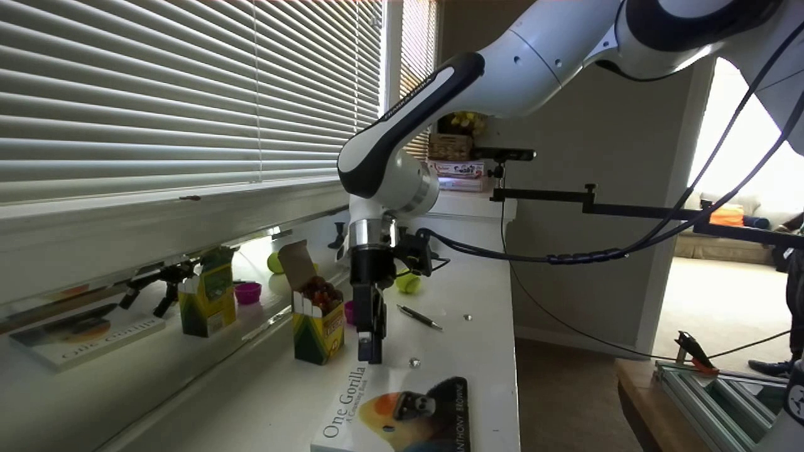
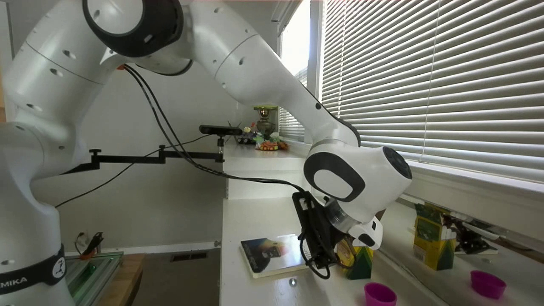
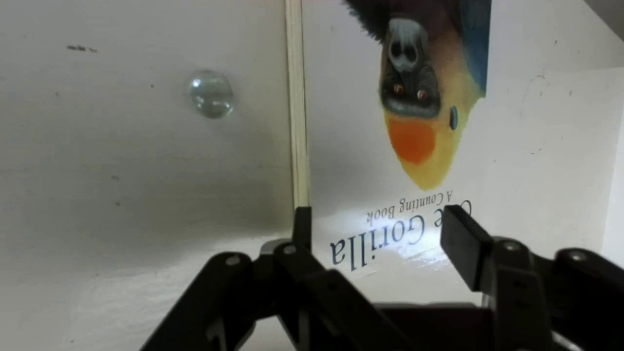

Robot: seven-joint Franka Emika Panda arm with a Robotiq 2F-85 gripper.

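My gripper is open, its two black fingers (image 3: 479, 257) apart and only the book's cover visible beneath the gap. It hangs pointing down above the edge of the book "One Gorilla" (image 3: 345, 128), which lies flat on the white surface. A clear glass bead (image 3: 211, 94) lies on the bare surface beside the book. In exterior view 1 the gripper (image 1: 370, 355) is close to the book's upper edge, right of a yellow and green crayon box (image 1: 320, 335) with its flap up and brownish-red contents. Whether the fingertips touch the book is unclear.
A pen (image 1: 419, 317) and a tennis ball (image 1: 407, 283) lie farther along the shelf. A magenta cup (image 2: 380, 294) stands near the crayon box. A mirror along the window side reflects these things. The shelf's open edge (image 1: 516, 376) drops off on the right.
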